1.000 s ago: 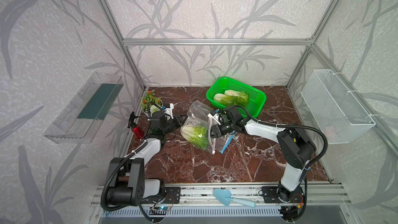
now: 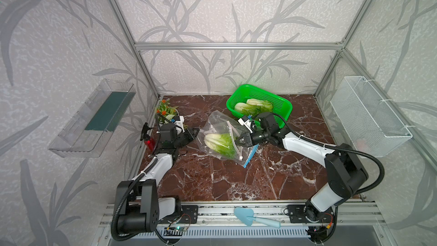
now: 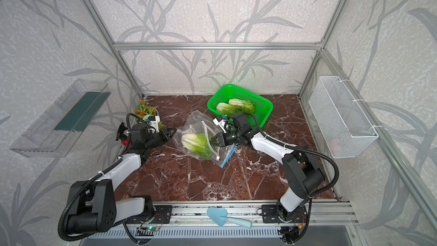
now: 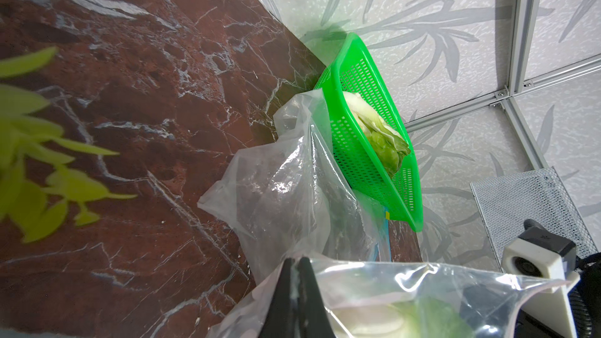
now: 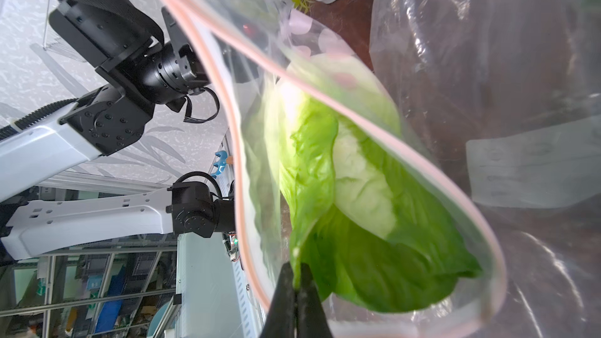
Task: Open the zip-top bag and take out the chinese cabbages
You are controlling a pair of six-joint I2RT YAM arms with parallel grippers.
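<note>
A clear zip top bag (image 2: 215,120) lies mid-table with its pink-edged mouth (image 5: 369,128) gaping to the right. Inside is a chinese cabbage (image 5: 350,212), pale base to the left and green leaves at the opening. At the mouth my right gripper is shut on a leaf tip of it, pulled into a narrow strip. My left gripper is shut on the thin film at the bag's closed end. Two more cabbages (image 2: 254,105) rest in the green basket (image 2: 245,88) at the back.
A second clear bag (image 4: 300,175) with a blue zip strip (image 2: 250,156) lies flat behind and under the first. A potted plant (image 2: 166,110) and a red bottle (image 2: 149,143) stand at the left. The front of the table is clear.
My right gripper has moved a little right, and the cabbage has shifted right with it toward the bag's mouth. The left gripper has drawn slightly left and the bag looks more stretched.
</note>
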